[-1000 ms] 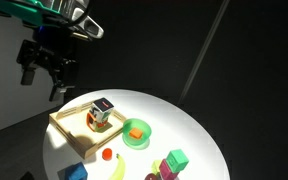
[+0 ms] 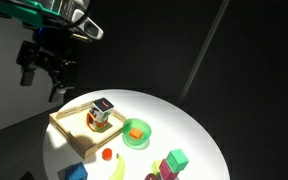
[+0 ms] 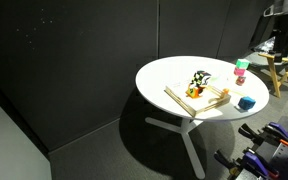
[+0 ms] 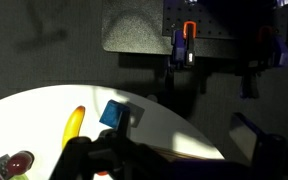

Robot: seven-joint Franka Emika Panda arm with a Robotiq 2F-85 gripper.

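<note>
In exterior view 1 my gripper hangs open to the left of and above the round white table, its two fingers spread wide with nothing between them. A shallow wooden tray lies on the tabletop. Inside it are a black-and-white box-like item and something orange-red. Beside the tray sits a green bowl holding an orange piece. Nearer the front edge are a blue block, a small red piece and a banana.
A green block, a pink block and a dark red round item cluster at one side of the table. A perforated dark plate shows in the wrist view. The tabletop right of the bowl looks bare.
</note>
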